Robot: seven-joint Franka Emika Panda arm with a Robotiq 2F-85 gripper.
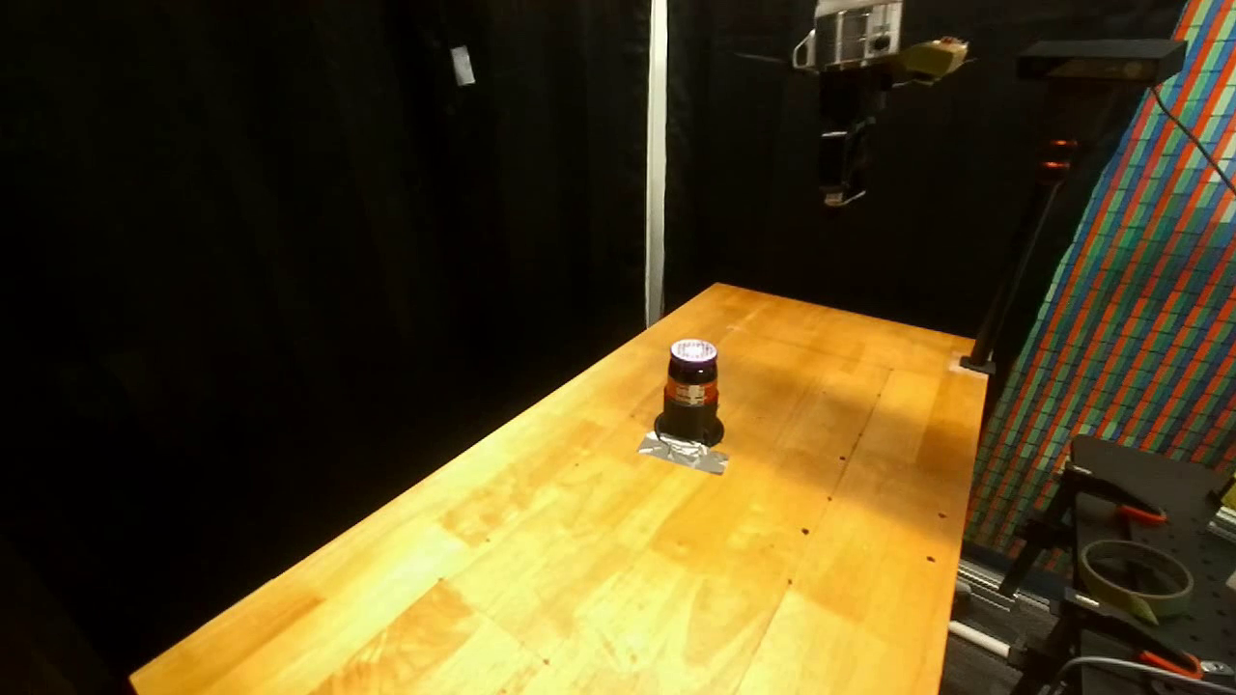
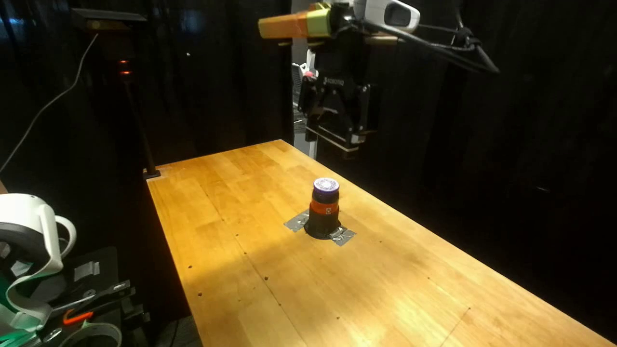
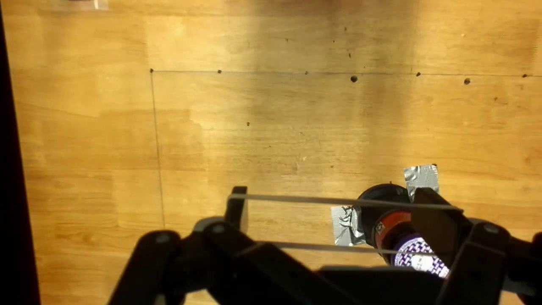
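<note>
A jar (image 1: 692, 369) with a dark body, an orange band and a purple-and-white patterned lid (image 2: 326, 185) stands upright in a black round holder (image 2: 324, 225). Strips of silver tape (image 3: 347, 226) fix that holder to the wooden table. High above the tabletop, my gripper (image 2: 332, 139) hangs open and clear of the jar. In the wrist view the jar's lid (image 3: 419, 254) shows at lower right, partly hidden behind the right finger (image 3: 439, 221). Two thin pale bands (image 3: 305, 198) stretch across between the fingers of my gripper, with no object gripped.
Most of the wooden table (image 1: 556, 556) is bare. A dark post (image 1: 1020, 266) rises at its far corner. Beside the table stands a black cart (image 1: 1182, 486) with clamps and a tape roll (image 1: 1136, 577). Dark curtains line the other sides.
</note>
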